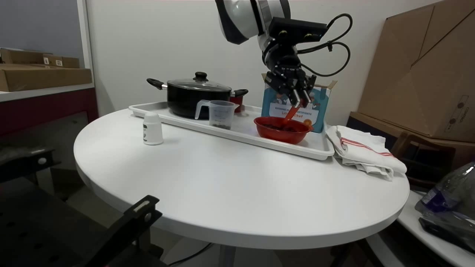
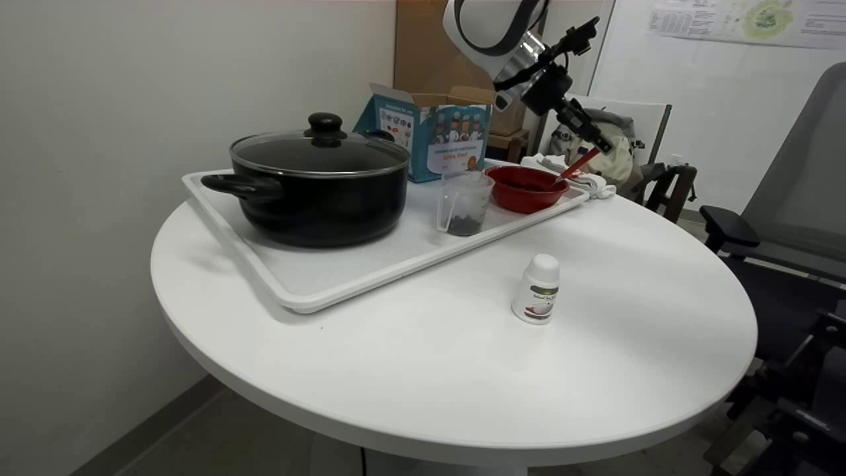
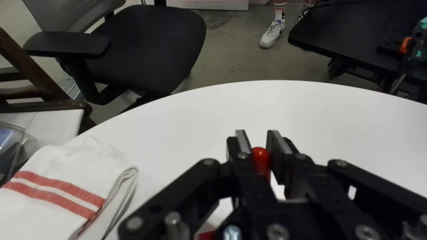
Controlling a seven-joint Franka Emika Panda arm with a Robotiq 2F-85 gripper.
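Note:
My gripper (image 1: 302, 98) is shut on the handle of a red utensil (image 1: 291, 113), above the right end of the tray. The utensil slants down into a red bowl (image 1: 281, 136), where its lower end is hidden. Dark contents lie in the bowl. In the wrist view the rounded red handle end (image 3: 261, 156) shows between my fingers. From the second exterior view, the red handle (image 2: 581, 161) leans over the rim of the bowl (image 2: 525, 199).
On the white tray (image 2: 349, 292) also stand a lidded black pot (image 2: 317, 198), a clear measuring cup (image 2: 464, 205) with dark bits and a blue box (image 1: 271, 100). A white bottle (image 1: 152, 129) and a folded towel (image 1: 366, 149) are on the table, whose front is clear.

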